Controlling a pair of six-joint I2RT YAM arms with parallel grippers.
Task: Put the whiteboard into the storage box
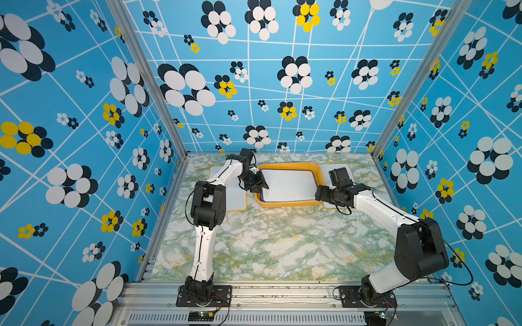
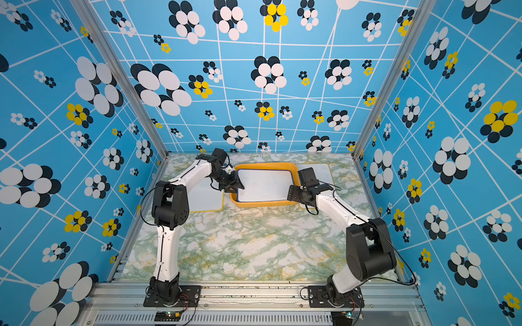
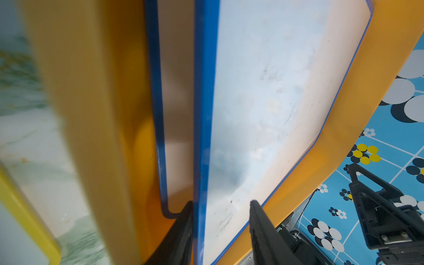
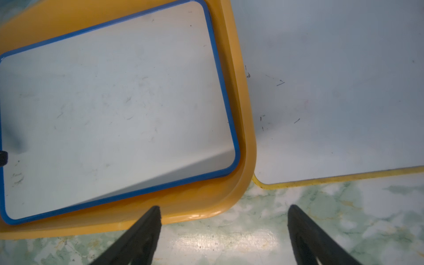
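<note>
The whiteboard (image 4: 110, 114), white with a blue rim, lies in the yellow-orange storage box (image 4: 245, 110). Its right end sits inside the wall. At the left end, its blue edge stands above another blue-rimmed board (image 3: 176, 106) in the box. My left gripper is at that edge, fingers apart: one beside the blue rim, the other over the white face, its tip clear of its shadow. Whether it still touches the board is unclear. Near the box's front right corner, my right gripper stands open and empty.
A yellow-edged white board (image 4: 331, 97) lies on the table right of the box, and another such board (image 1: 235, 198) is at left, partly under the left arm. The marbled tabletop (image 1: 261, 239) in front is clear.
</note>
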